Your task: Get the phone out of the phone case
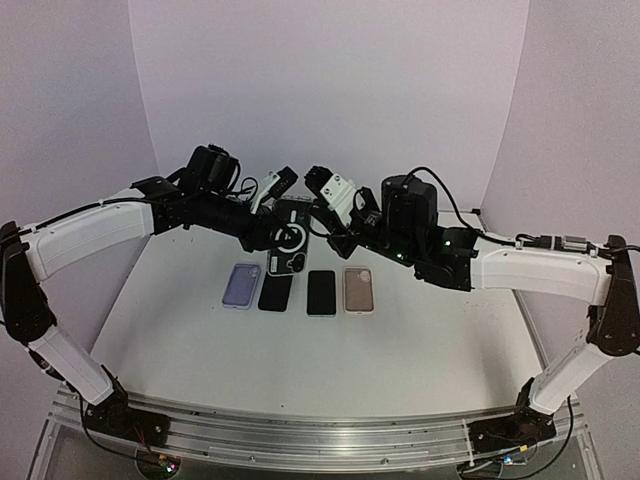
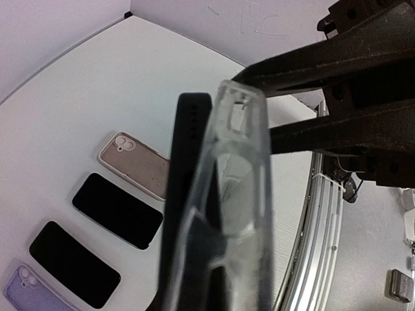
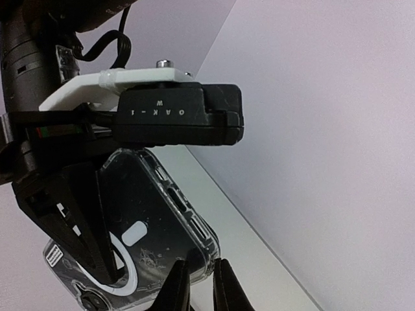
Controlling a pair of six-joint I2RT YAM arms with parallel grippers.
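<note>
A black phone (image 2: 188, 162) in a clear case (image 2: 240, 181) with a white ring (image 1: 291, 238) is held up by my left gripper (image 1: 278, 232), one finger (image 3: 91, 220) lying over the back. In the left wrist view a narrow wedge of space shows between the phone's upper end and the case's edge. From the right, my right gripper reaches the case's edge with its fingers somewhat apart, one passing behind the case. The right wrist view shows its fingertips (image 3: 222, 269) at the case's corner. Whether they pinch the edge is unclear.
On the table below lie a purple case (image 1: 241, 286), a black phone (image 1: 275, 293), another black phone (image 1: 321, 293) and a pink case (image 1: 358, 290). The front and right of the white table (image 1: 300, 365) are bare.
</note>
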